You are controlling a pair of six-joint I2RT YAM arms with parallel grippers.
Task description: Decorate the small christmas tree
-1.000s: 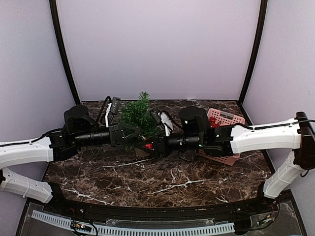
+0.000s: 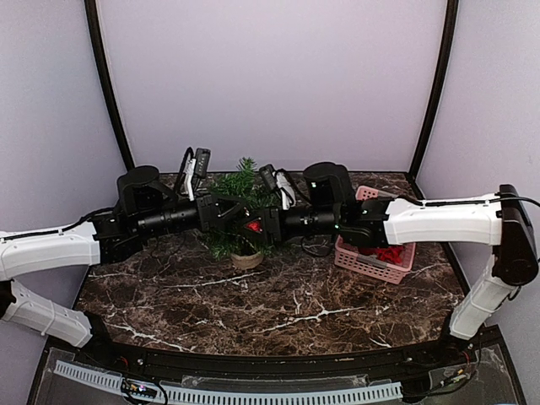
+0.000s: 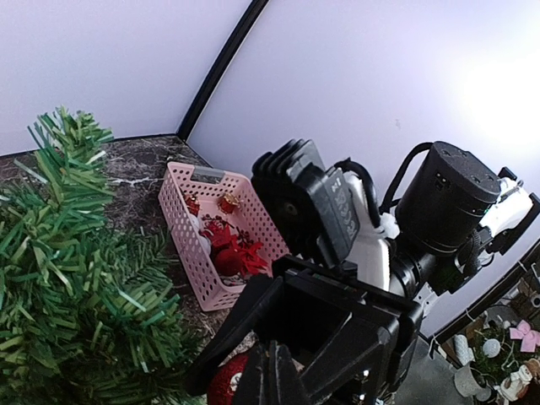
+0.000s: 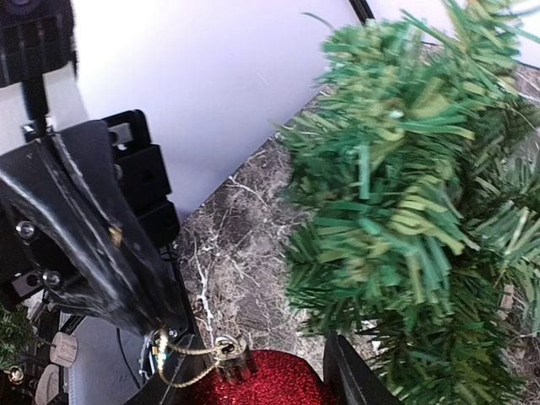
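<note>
The small tree (image 2: 246,177) stands in a pot (image 2: 246,260) at the middle, its branches filling much of both wrist views. In front of it my right gripper (image 2: 257,226) is shut on a red glitter bauble (image 4: 261,380) with a metal cap and gold string loop (image 4: 181,380). My left gripper (image 2: 232,211) is shut right beside the bauble, its fingertips close to the string; whether it holds any of the string is unclear. In the left wrist view the bauble (image 3: 224,380) shows just behind the left fingers.
A pink basket (image 2: 371,270) of red and other ornaments stands at the right on the marble table (image 2: 295,321), partly behind my right arm. The front of the table is clear. Walls enclose the back and sides.
Both grippers and the bauble have moved up together in front of the tree over the last second.
</note>
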